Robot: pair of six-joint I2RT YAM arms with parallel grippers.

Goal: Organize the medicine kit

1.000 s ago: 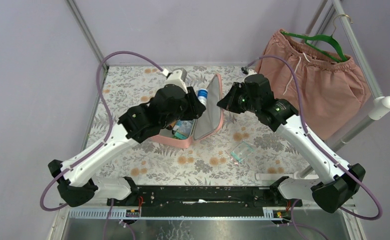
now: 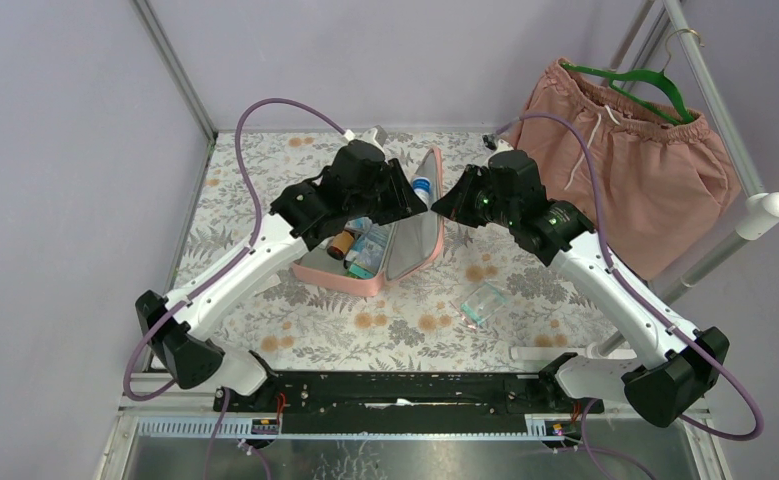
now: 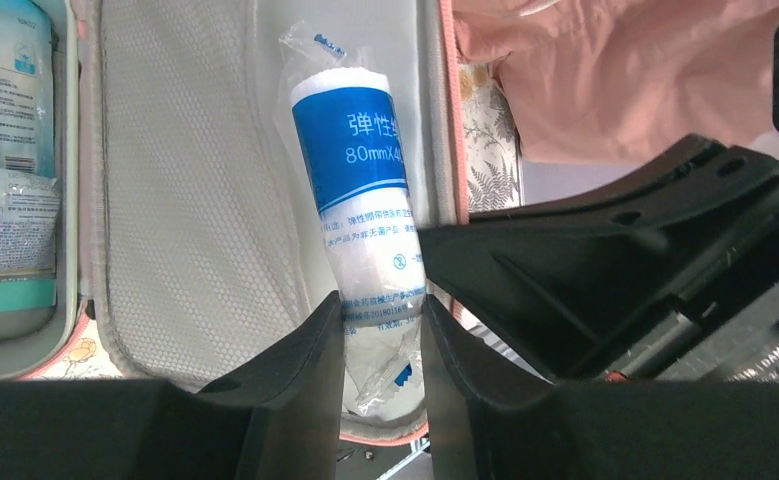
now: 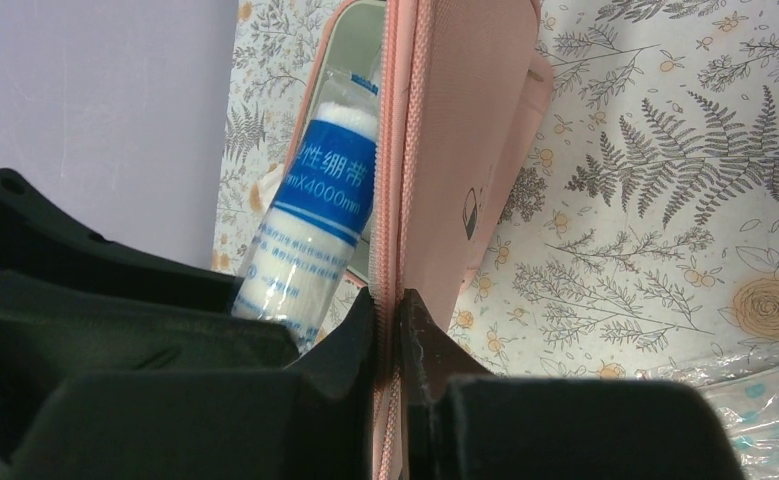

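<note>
A pink medicine case [image 2: 335, 284] stands open, packets and a brown bottle [image 2: 339, 244] inside. Its lid [image 3: 195, 180] is upright, held at the pink zipped edge by my right gripper, shut on it. In front of the lid's grey inner pocket is a wrapped elastic bandage roll [image 3: 350, 160], white with a blue label, between the fingertips of my left gripper at the roll's lower end. How firmly those fingers grip it is unclear.
A clear packet [image 2: 484, 302] lies on the floral table right of the case. Pink shorts [image 2: 620, 170] hang from a rail at the right. The table's front and left parts are mostly clear.
My left gripper and the bandage roll have moved right, up against the inside of the lid. The right arm and case look unchanged.
</note>
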